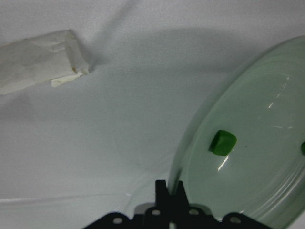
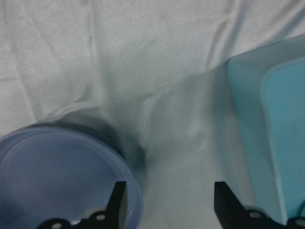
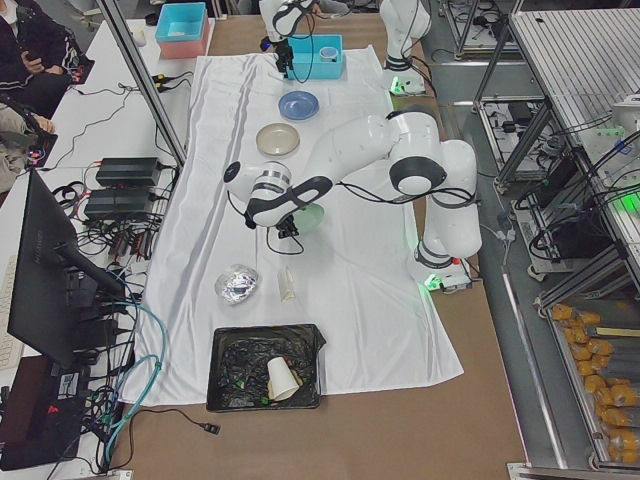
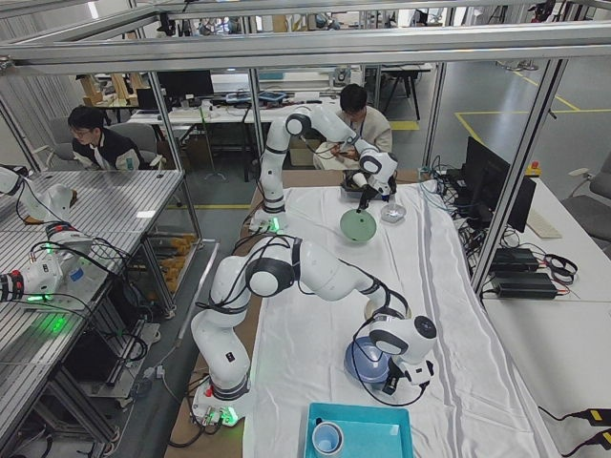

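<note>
A pale green plate (image 1: 257,109) (image 4: 358,225) holds a small green block (image 1: 222,142) and a second green bit at its edge. My left gripper is shut on the plate's near rim. A crumpled pale paper wrapper (image 1: 35,62) lies left of the plate. My right gripper stands open above the cloth, between a blue plate (image 2: 62,167) and a light blue tray (image 2: 290,119).
A beige plate (image 3: 278,138) lies mid-cloth. A foil bowl (image 3: 237,284) and a black lined bin (image 3: 233,370) with a white cup lie toward the other end. The cloth's right side is clear.
</note>
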